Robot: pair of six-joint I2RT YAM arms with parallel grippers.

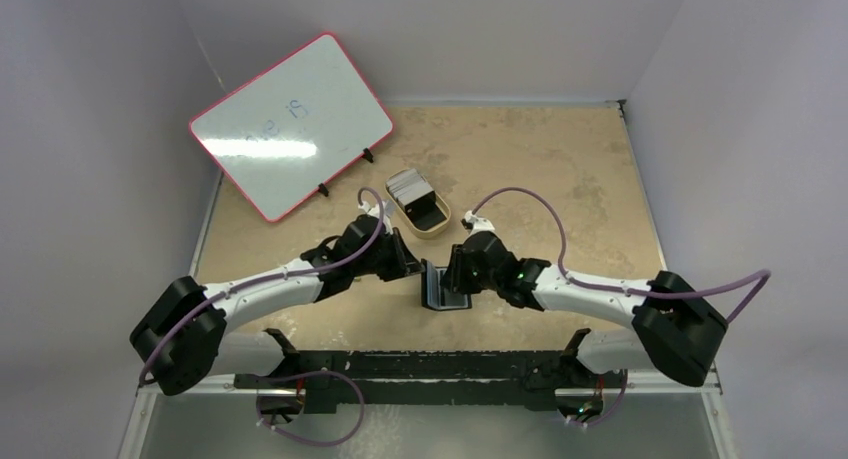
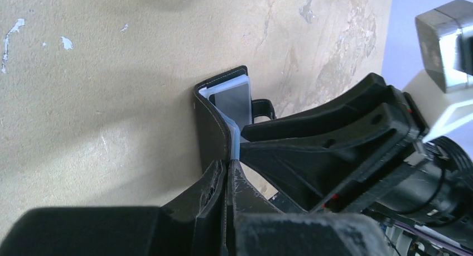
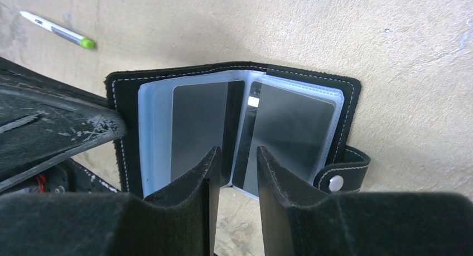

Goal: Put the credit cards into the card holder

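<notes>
The open black card holder [image 1: 437, 291] with blue plastic sleeves lies on the table between the grippers. My left gripper is shut at the holder's upright left flap [image 2: 209, 125]; whether the flap's edge is between its tips is unclear. In the right wrist view, dark card-shaped panels show inside both sleeves [image 3: 287, 133], and my right gripper hangs over the holder with parted fingers, nothing between them. A beige box [image 1: 433, 229] of stacked cards [image 1: 406, 186] sits behind the holder.
A whiteboard [image 1: 290, 99] with clips occupies the back left. A green-tipped pen [image 3: 61, 32] lies left of the holder. The back right of the table is clear.
</notes>
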